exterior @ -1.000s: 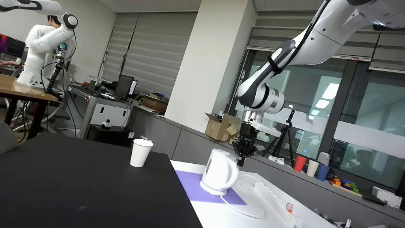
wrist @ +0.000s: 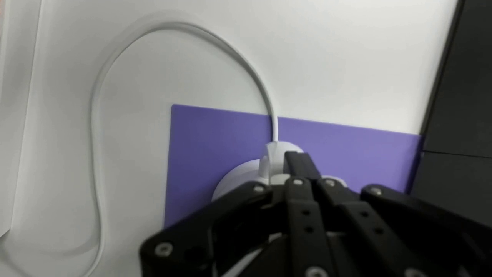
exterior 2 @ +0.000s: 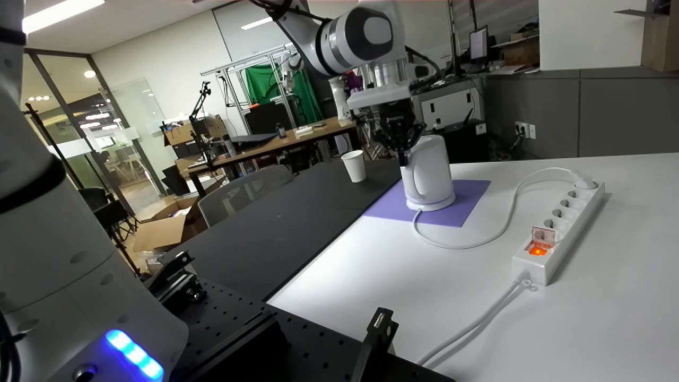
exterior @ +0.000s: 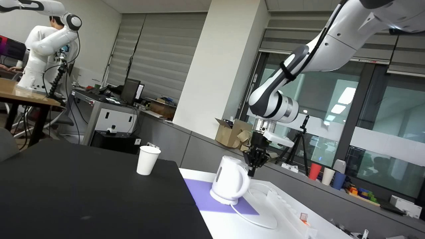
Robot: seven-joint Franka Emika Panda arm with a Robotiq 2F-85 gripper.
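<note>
A white electric kettle stands upright on a purple mat, its handle facing the arm's side. My gripper points down close beside the top of the kettle, near the handle. In the wrist view its black fingers are pressed together, with nothing seen between them, and they cover much of the kettle. Whether the fingertips touch the handle, I cannot tell. A white paper cup rests on the black table, apart from the kettle.
The kettle's white cord curves over the white table to a power strip with a lit orange switch. The black table is bare around the cup. Open white tabletop lies in front of the mat.
The gripper has lowered slightly and shifted a little toward the kettle. The kettle and the cup have stayed where they were.
</note>
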